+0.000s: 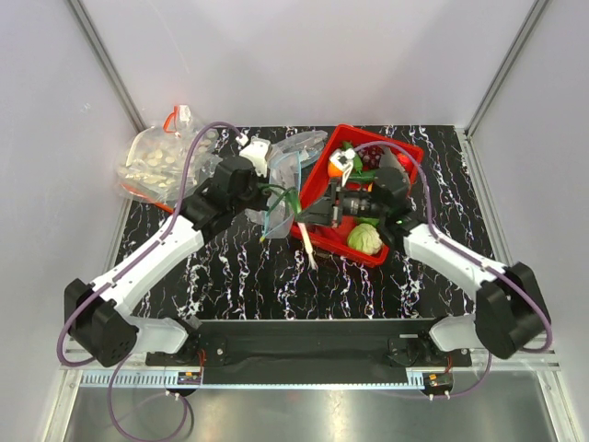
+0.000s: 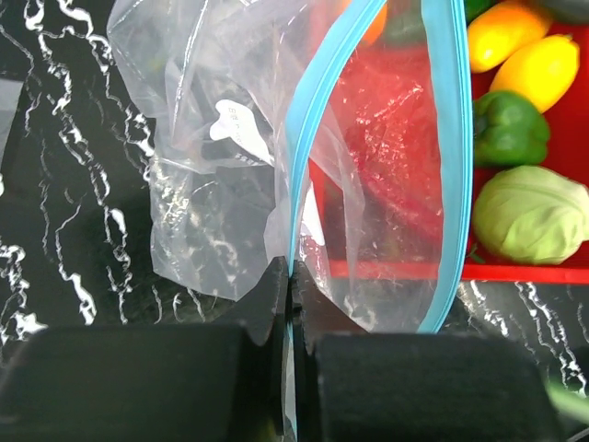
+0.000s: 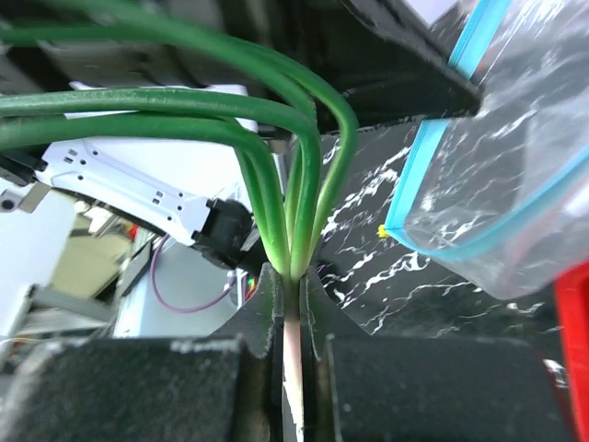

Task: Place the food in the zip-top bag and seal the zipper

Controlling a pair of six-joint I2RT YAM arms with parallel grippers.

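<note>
A clear zip bag (image 2: 212, 212) with blue zipper stands open left of the red bin; my left gripper is shut on its edge at the zipper. My right gripper is shut on a green onion (image 3: 299, 221), whose white end points down and whose green leaves bend over toward the bag opening and left gripper, as the top view shows.
The red bin (image 1: 373, 258) holds cabbage (image 2: 525, 216), green pepper (image 2: 506, 129), yellow produce (image 2: 534, 69) and other items. A filled bag (image 1: 152, 157) lies at the back left. The front of the table is clear.
</note>
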